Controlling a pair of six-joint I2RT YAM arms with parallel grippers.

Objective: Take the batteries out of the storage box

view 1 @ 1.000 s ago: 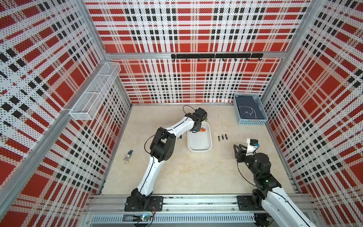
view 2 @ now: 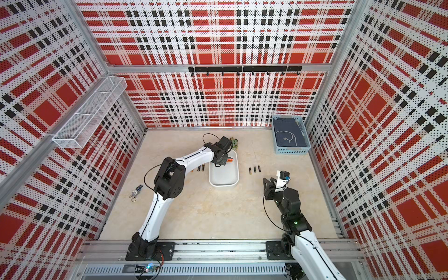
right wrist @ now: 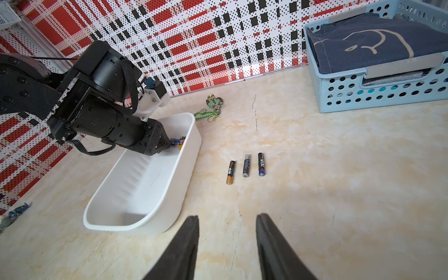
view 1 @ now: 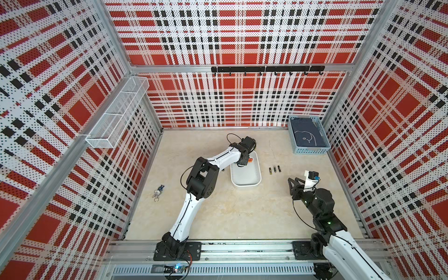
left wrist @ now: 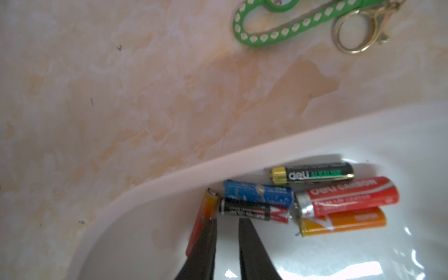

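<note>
The white storage box (view 1: 245, 179) (view 2: 224, 179) holds several batteries at its back end, among them a red Deli cell (left wrist: 347, 196), an orange one (left wrist: 340, 221), a blue one (left wrist: 258, 191) and an upright-lying orange-red one (left wrist: 200, 224) apart at the left. My left gripper is low inside the box beside that left battery, its fingers slightly apart with nothing seen between them. My right gripper hangs open over the table, right of the box.
Several batteries (right wrist: 246, 165) lie on the table right of the box, others to its left. A keychain (left wrist: 284, 32) is behind it, a blue basket (view 1: 309, 149) at back right, keys (view 1: 157, 193) at far left.
My left gripper has moved slightly toward the front, lower in the top left view. The right arm has stayed where it was.
</note>
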